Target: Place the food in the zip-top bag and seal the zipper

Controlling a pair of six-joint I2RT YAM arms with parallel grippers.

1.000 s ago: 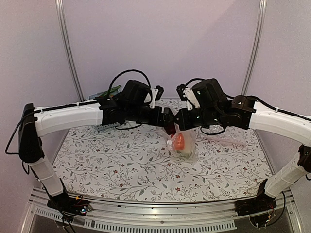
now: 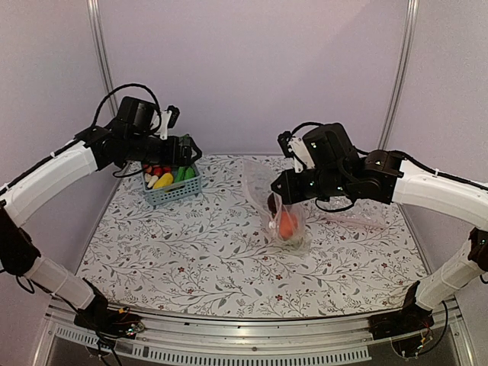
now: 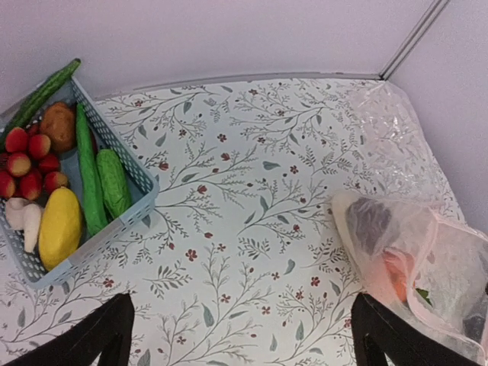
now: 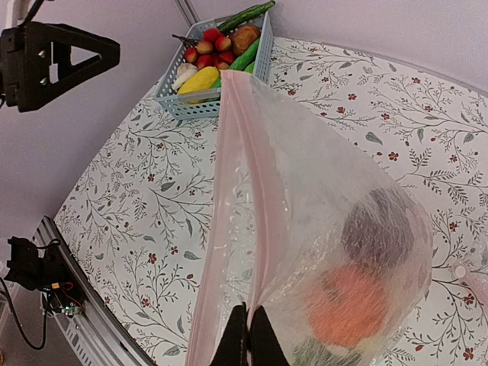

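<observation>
A clear zip top bag (image 4: 305, 183) with a pinkish zipper strip hangs from my right gripper, which is shut on the bag's edge. Inside the bag are a round orange food (image 4: 348, 305), a dark purple food (image 4: 378, 227) and something pale green at the bottom. The bag's mouth gapes toward the left. Over by the basket (image 2: 174, 194), my left gripper (image 2: 191, 151) is raised and open, nothing between its fingers. In the left wrist view the bag lies at the lower right, well apart from that gripper.
The blue basket holds a yellow food (image 3: 59, 229), green cucumbers (image 3: 114, 183), red round fruits (image 3: 32, 183), a brown one and a white one. Another clear bag (image 2: 354, 215) lies flat at the right. Patterned table between basket and bag is clear.
My left gripper was at the bag's mouth beside the dark food, and is now further left by the basket, with its fingers apart. The dark food is in the bag. My right arm stayed still.
</observation>
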